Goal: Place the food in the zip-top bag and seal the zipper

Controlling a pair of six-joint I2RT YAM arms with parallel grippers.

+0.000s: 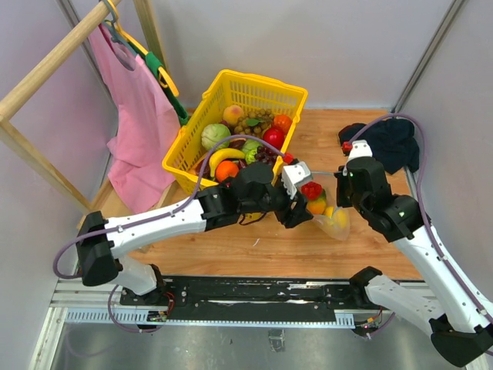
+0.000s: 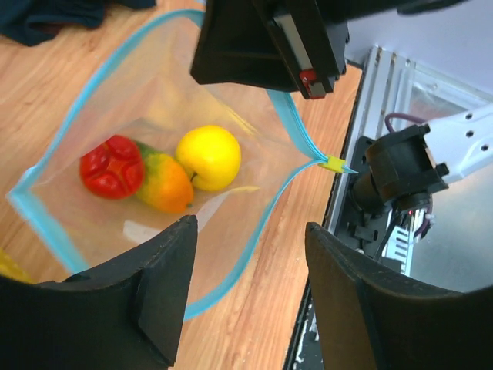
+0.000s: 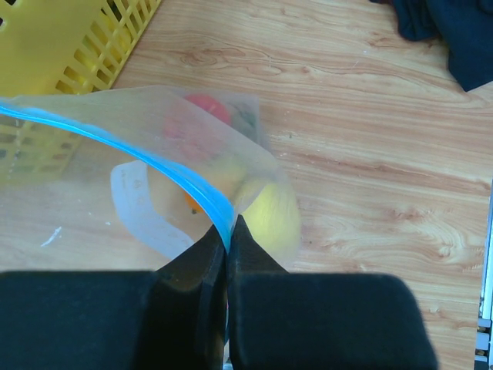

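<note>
The clear zip top bag (image 2: 223, 185) gapes wide, its blue zipper rim showing in the left wrist view. Inside it lie a red pepper-like food (image 2: 112, 166), an orange-green one (image 2: 166, 183) and a yellow round fruit (image 2: 209, 157). My right gripper is shut on the bag's blue rim (image 3: 185, 176). In the left wrist view its dark fingers (image 2: 308, 46) are at the bag's far edge. My left gripper stands part open near the bag mouth, nothing between its fingers; in the top view it partly hides the bag (image 1: 335, 226).
A yellow basket (image 1: 176, 171) full of toy fruit and vegetables stands behind the left arm. Dark cloth (image 1: 389, 146) lies at the back right. A pink garment (image 1: 142, 146) hangs on the left rack. Bare table surrounds the bag's right side.
</note>
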